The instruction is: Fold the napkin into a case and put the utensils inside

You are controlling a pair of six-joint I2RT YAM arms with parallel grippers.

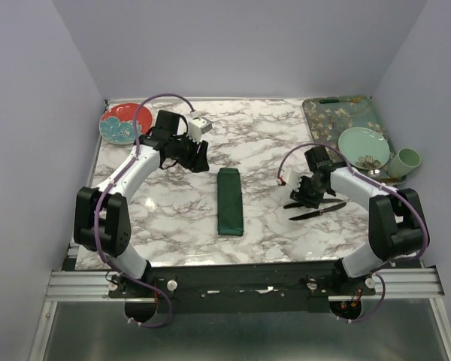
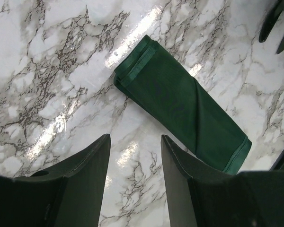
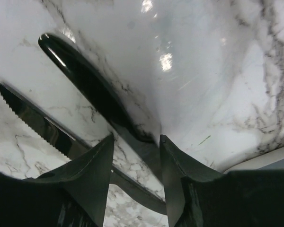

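Observation:
The dark green napkin (image 1: 229, 199), folded into a narrow rectangle, lies flat in the middle of the marble table. My left gripper (image 1: 201, 167) hovers up and left of it, open and empty; the left wrist view shows the napkin (image 2: 175, 97) beyond its fingertips. At the right lie two dark utensils. My right gripper is low over them with its fingers apart. Between those fingers runs the utensil with the smooth black handle (image 3: 87, 82); contact cannot be told. Beside it lies a serrated knife (image 3: 42, 127), partly hidden by the left finger.
A patterned tray (image 1: 323, 120) at the back right holds a pale green plate (image 1: 349, 143). A green cup (image 1: 404, 163) lies beside it. A red and blue plate (image 1: 116, 132) is at the back left. Bare marble surrounds the napkin.

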